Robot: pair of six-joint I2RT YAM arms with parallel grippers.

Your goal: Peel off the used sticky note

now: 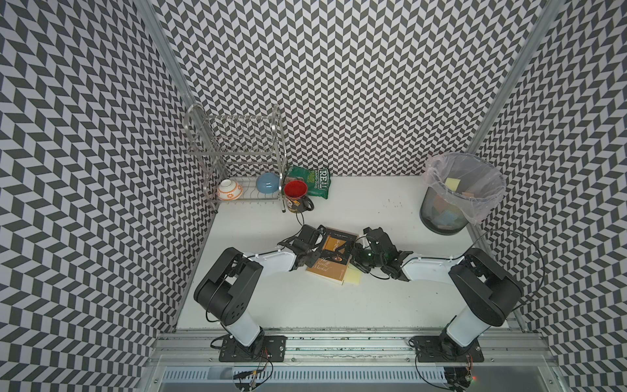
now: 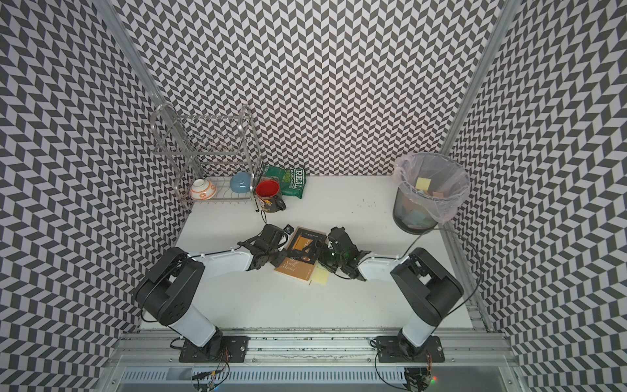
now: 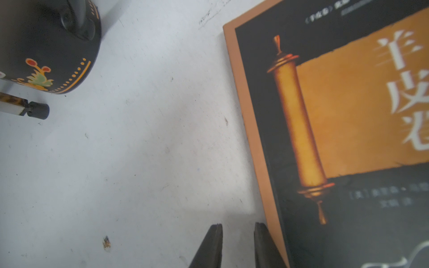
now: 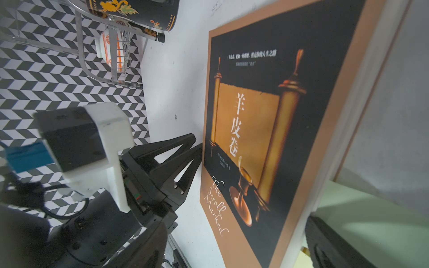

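A book titled "The Scroll Marked" (image 4: 259,125) lies mid-table. Along its right edge a pale yellow-green sticky note (image 4: 375,223) sticks out, with a yellow piece below it, seen also in the top left view (image 1: 350,275). My left gripper is at the book's left edge, its fingertips close together; what is between them is unclear. My right gripper stands open at the right edge, one finger beside the note.
A black mug (image 1: 295,196) and green bag (image 1: 313,179) stand behind, next to a wire rack (image 1: 235,153) with bowls. A lined bin (image 1: 441,215) is at the back right, with free table before it.
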